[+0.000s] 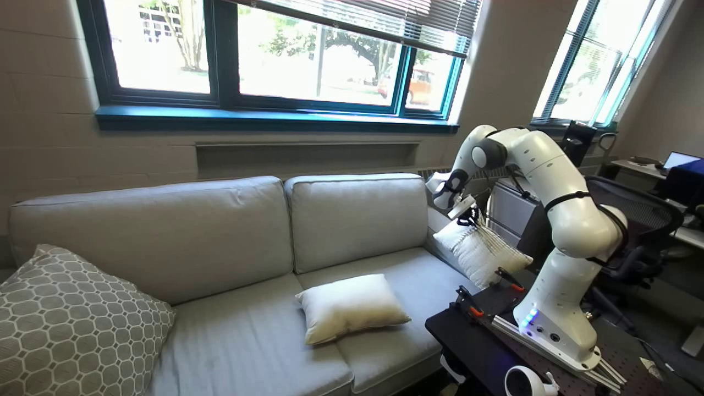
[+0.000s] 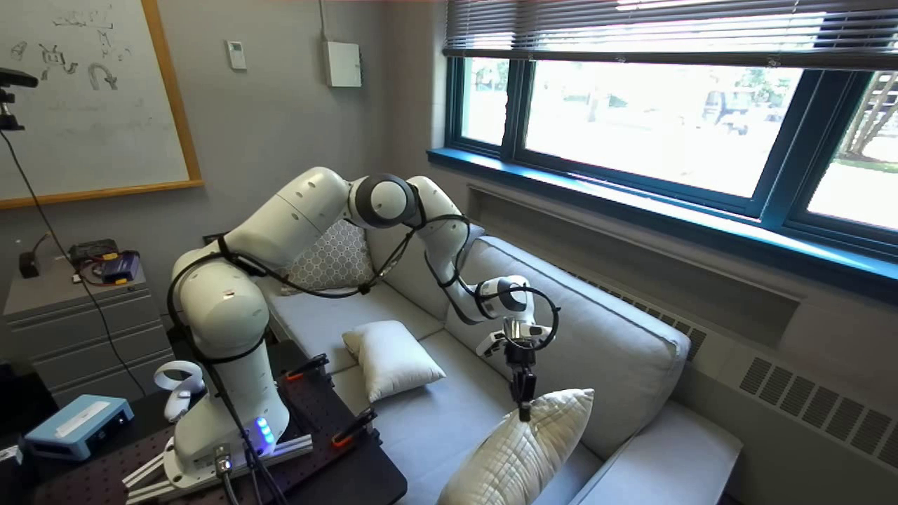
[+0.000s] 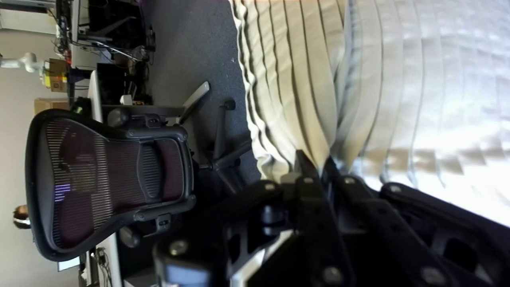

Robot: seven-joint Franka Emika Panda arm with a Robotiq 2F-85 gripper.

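A cream pleated pillow [image 1: 483,251] hangs at the right end of the sofa, tilted, with my gripper [image 1: 469,219] at its upper edge. In exterior view 2 the gripper [image 2: 525,411] points down onto the top of the same pillow [image 2: 520,450]. Pleated cloth [image 3: 310,81] is pinched between the fingertips in the wrist view, its folds gathering toward the gripper. The pillow's lower part is cut off in exterior view 2. A second, plain cream pillow [image 1: 353,306] lies flat on the seat, apart from the gripper.
The grey sofa [image 1: 231,330] has free seat room between the plain pillow and a patterned grey pillow [image 1: 79,323] at its left end. Orange-and-black clamps [image 1: 469,304] stick up at the edge of the black table [image 1: 455,336]. An office chair [image 3: 110,177] stands beyond the sofa.
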